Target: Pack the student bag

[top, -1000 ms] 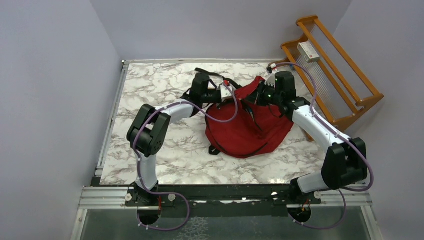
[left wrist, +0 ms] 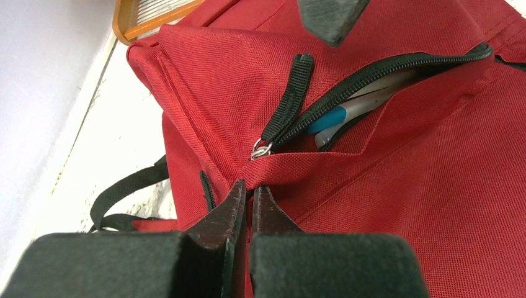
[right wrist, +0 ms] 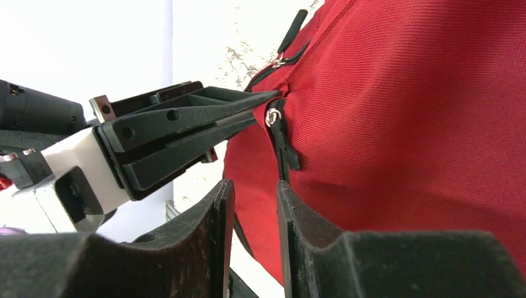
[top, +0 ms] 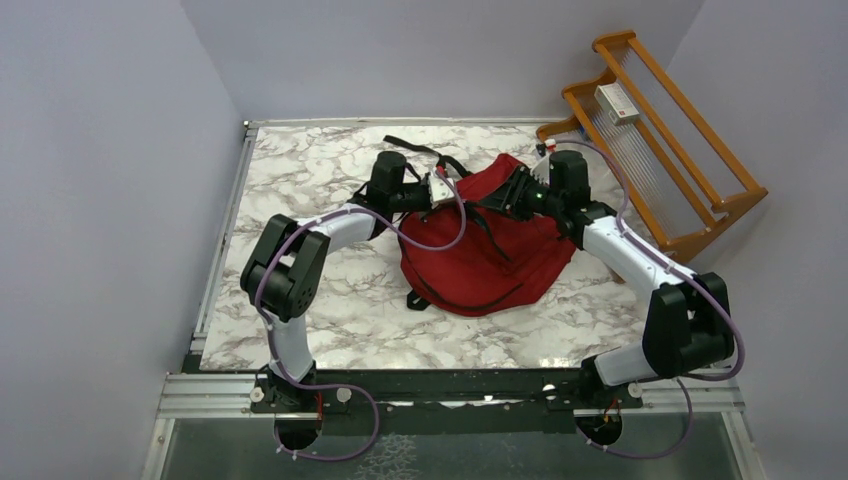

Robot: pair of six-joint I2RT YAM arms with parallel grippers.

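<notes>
A red bag (top: 480,270) lies on the marble table. My left gripper is shut on a fold of red fabric beside a zipper pull; in the right wrist view it reaches in from the left to that fold. Through the open zipper in the left wrist view show pens or similar items (left wrist: 347,115), one with a blue part. My right gripper hovers over the bag, to the right of the left one, part open with a gap between its fingertips and nothing visible in it.
A wooden rack (top: 670,150) with a white box (top: 617,103) stands at the back right, close to the bag. The table's left side (top: 300,160) is clear. Walls border the back and sides.
Both grippers and the bag shifted slightly left since about a second ago. The right arm has since swung a little and its wrist has turned.
</notes>
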